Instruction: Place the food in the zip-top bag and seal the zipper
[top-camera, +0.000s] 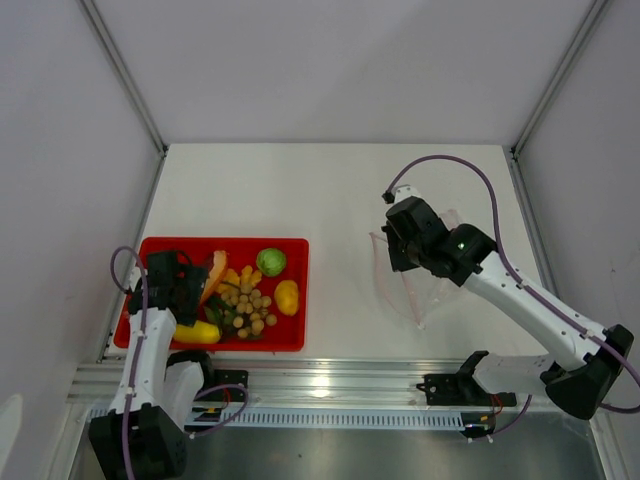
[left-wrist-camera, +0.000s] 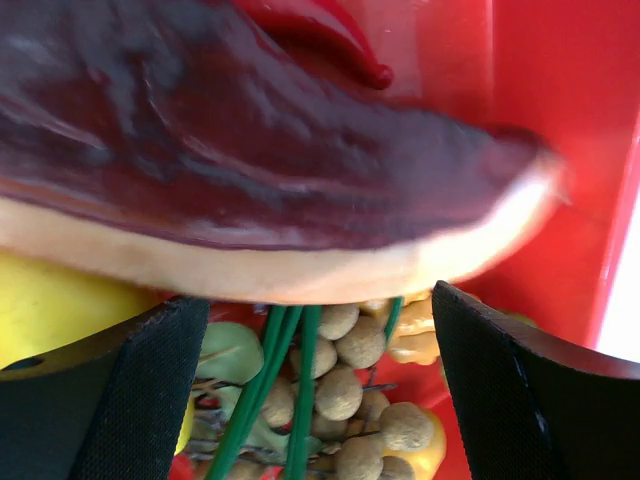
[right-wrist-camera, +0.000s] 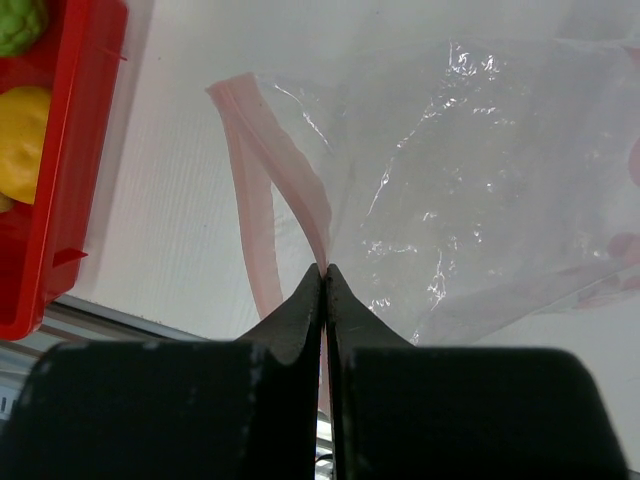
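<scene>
In the red tray (top-camera: 230, 243) lies a long pastry-like food (top-camera: 216, 272) with a dark glossy top and pale underside, large across the left wrist view. My left gripper is open over the tray's left part. Its fingertips stand apart near the pastry's pale edge, with nothing gripped. On the right side of the table is the clear zip top bag (right-wrist-camera: 400, 190), its mouth edged by a pink strip (right-wrist-camera: 290, 180) and gaping towards the tray. My right gripper is shut on the bag's pink mouth edge, which runs into the fingertips.
Also in the tray are a green cabbage-like ball (top-camera: 271, 262), a yellow pepper-like piece (top-camera: 287, 297), a yellow oblong piece (top-camera: 196, 332) and a cluster of round tan pieces (top-camera: 248, 310). White table between tray and bag is clear.
</scene>
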